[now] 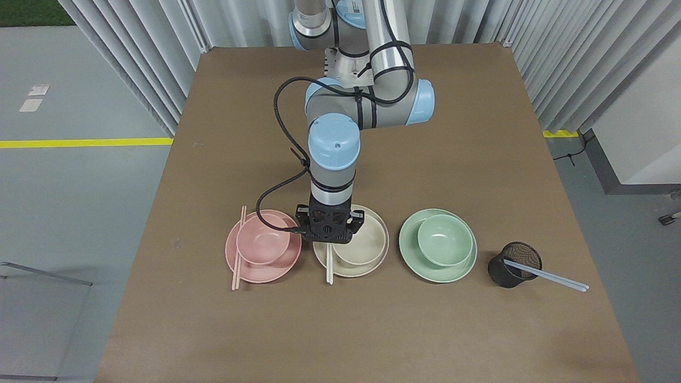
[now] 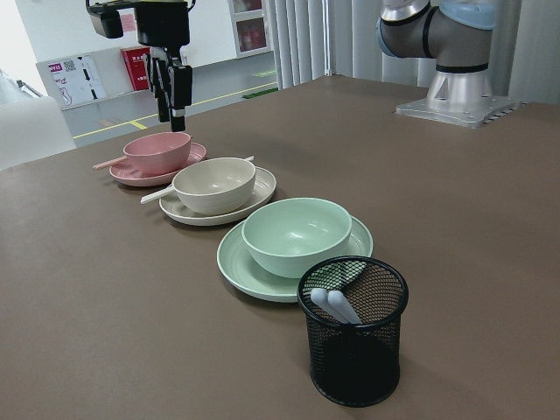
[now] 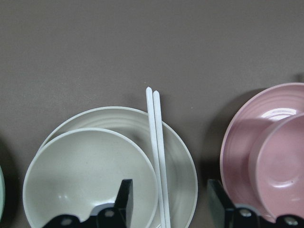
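The gripper hangs above the cream setting in the front view; in the wrist view its two fingers stand apart, open, with nothing between them held. Beneath are a cream bowl on a cream plate with white chopsticks along one side. A pink bowl on a pink plate has pink chopsticks. A green bowl sits on a green plate. A black mesh cup holds pale blue chopsticks leaning out to the right.
The brown table is clear in front of and behind the row of dishes. The robot's base stands at the back of the table.
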